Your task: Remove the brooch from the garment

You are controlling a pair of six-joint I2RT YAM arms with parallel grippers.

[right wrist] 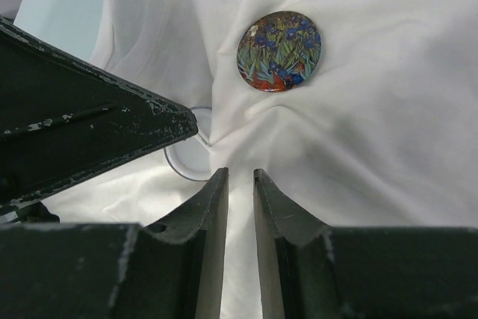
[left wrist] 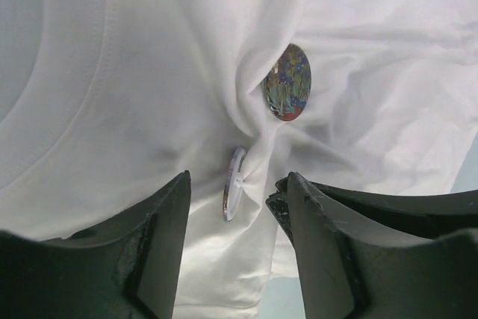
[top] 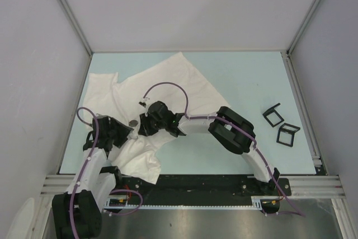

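Note:
The white garment (top: 168, 82) lies bunched on the table. Its painted iris brooch (left wrist: 287, 81) (right wrist: 278, 50) is on the fabric. Beside a fold, a pale disc (left wrist: 233, 184) with a pin stands on edge in the left wrist view. My left gripper is open around this disc and fold, its black finger reaching in from the left of the right wrist view. My right gripper (top: 142, 124) is close by, its fingertips nearly together over the fabric; whether anything thin is between them is hard to tell.
Two small black frames (top: 273, 117) lie on the pale table's right side (top: 268, 76), where there is free room. My left arm reaches in across the table's front edge.

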